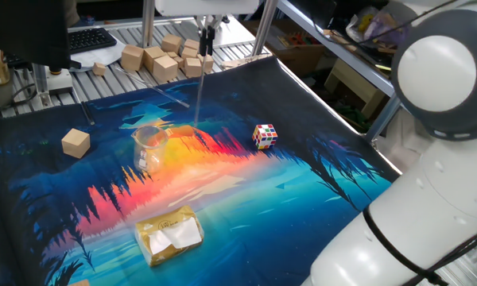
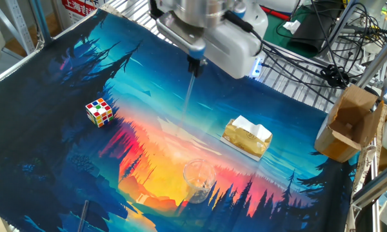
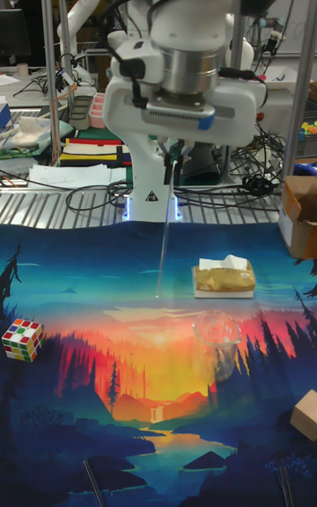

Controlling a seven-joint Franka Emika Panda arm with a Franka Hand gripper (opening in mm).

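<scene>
My gripper (image 3: 172,152) is shut on a thin clear rod (image 3: 165,239), which hangs down from its dark fingers at a slight slant. In exterior view 2 the gripper (image 2: 194,67) is above the blue part of the printed mat, and the rod (image 2: 189,96) points down toward it. Whether the rod's tip touches the mat, I cannot tell. A clear glass beaker (image 1: 149,151) stands upright on the mat; the rod (image 1: 199,87) is outside it. In exterior view 3 the beaker (image 3: 217,338) shows to the right of the rod and nearer the camera.
On the mat are a tissue pack (image 1: 169,236), a colourful puzzle cube (image 1: 264,137) and a wooden block (image 1: 76,144). Several more wooden blocks (image 1: 165,67) lie beyond the mat's edge. An open cardboard box (image 2: 349,122) stands at one side. Bare mat surrounds the beaker.
</scene>
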